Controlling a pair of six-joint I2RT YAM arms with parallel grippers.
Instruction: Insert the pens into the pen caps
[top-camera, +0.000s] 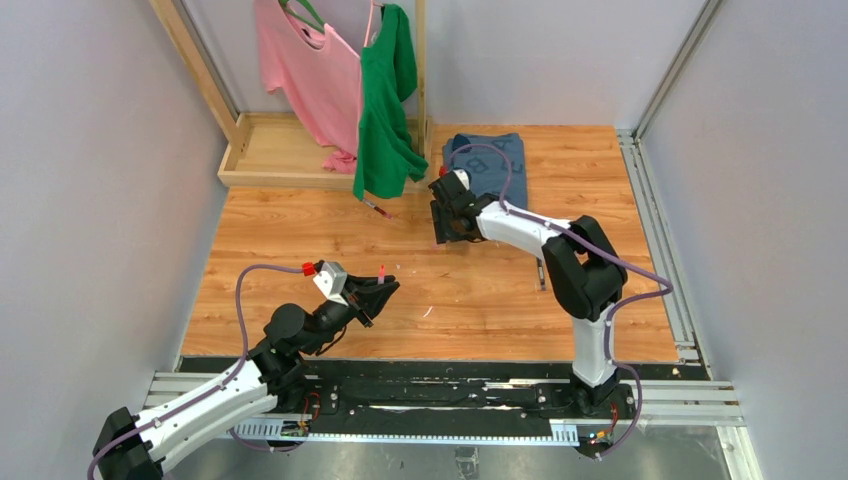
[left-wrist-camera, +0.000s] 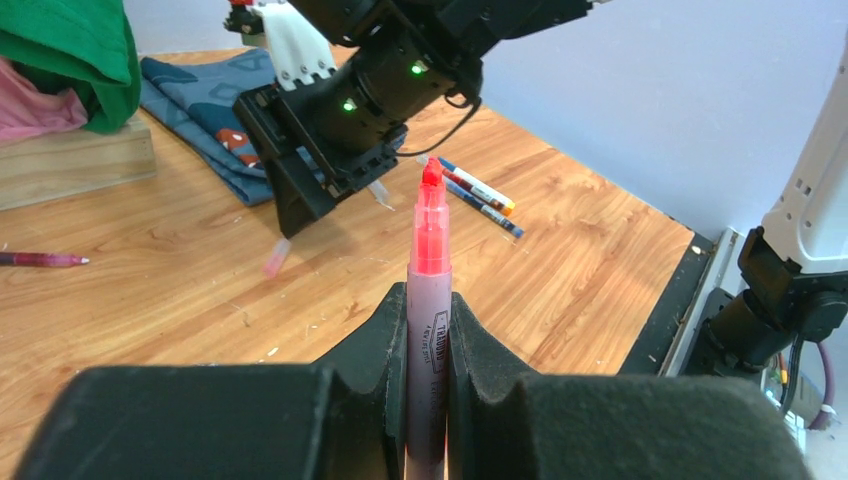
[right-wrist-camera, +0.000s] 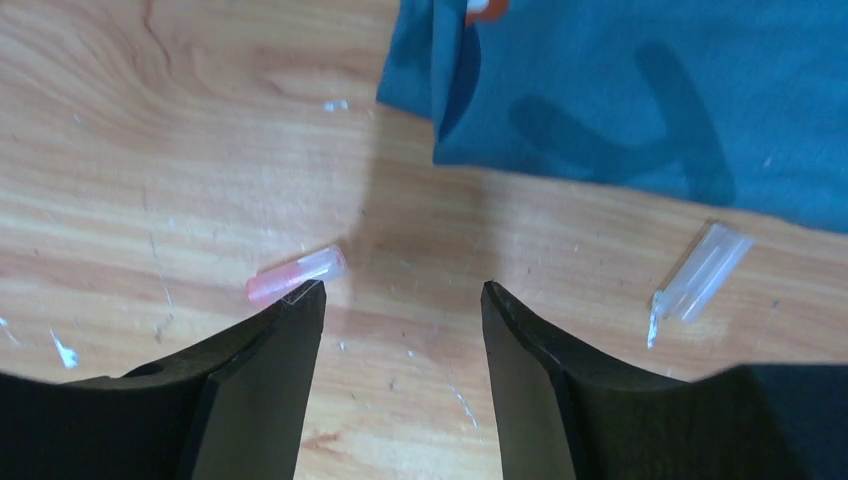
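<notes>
My left gripper (top-camera: 382, 287) is shut on a pink marker (left-wrist-camera: 428, 370), held upright with its red tip uncapped at the top. My right gripper (top-camera: 438, 232) hangs open over the wood beside the folded cloth; in its wrist view nothing is between the fingers. Below it lie a pink cap (right-wrist-camera: 295, 275) on the left and a clear cap (right-wrist-camera: 700, 270) on the right. Several pens (left-wrist-camera: 485, 208) lie on the right of the table in the left wrist view, and a dark red pen (left-wrist-camera: 40, 259) lies at the left.
The folded blue cloth (top-camera: 490, 160) lies at the back. A wooden tray (top-camera: 250, 160) under a hanging pink shirt (top-camera: 305, 80) and green top (top-camera: 385, 110) fills the back left. The table's left and front middle are mostly clear.
</notes>
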